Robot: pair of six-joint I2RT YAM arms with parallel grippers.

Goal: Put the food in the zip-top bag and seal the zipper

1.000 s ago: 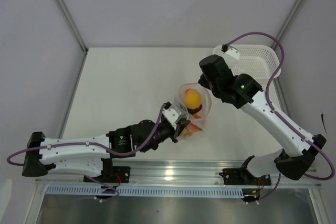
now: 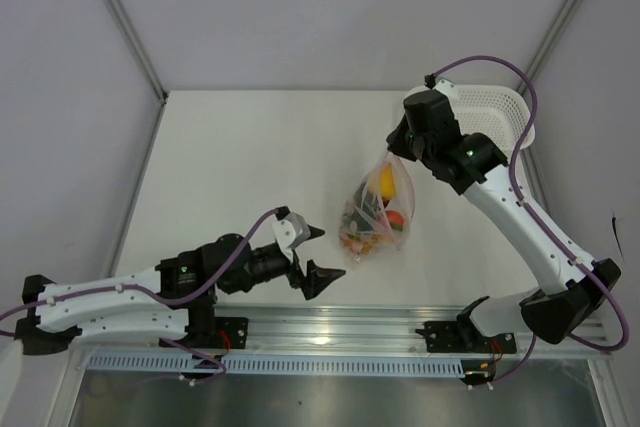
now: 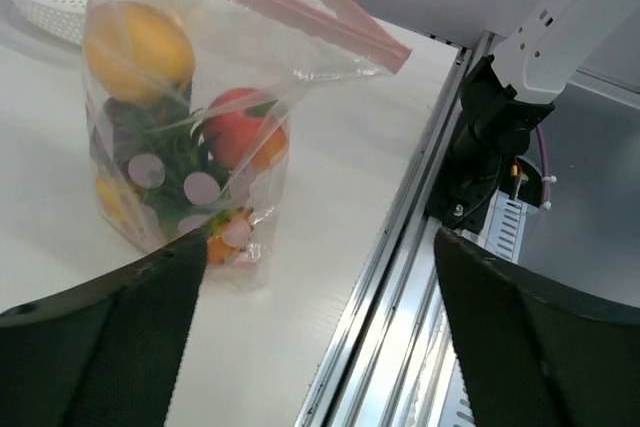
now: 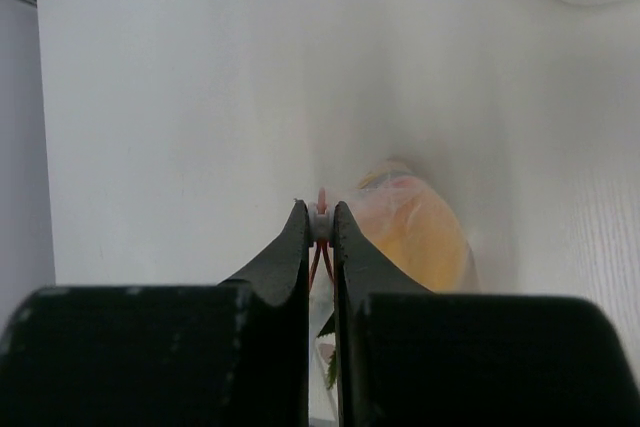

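Note:
The clear zip bag hangs upright at the table's right-middle with food inside: a yellow fruit, a red and orange piece, dark greens and orange bits. My right gripper is shut on the bag's top edge by its reddish zipper strip. My left gripper stands open to the left of the bag, nothing between its fingers.
A white perforated basket sits at the back right of the table. The table's left and back areas are otherwise clear; a metal rail runs along its front edge.
My left gripper has moved away from the bag to the left and front and has opened. The right gripper has risen slightly toward the back, and the bag hangs more stretched.

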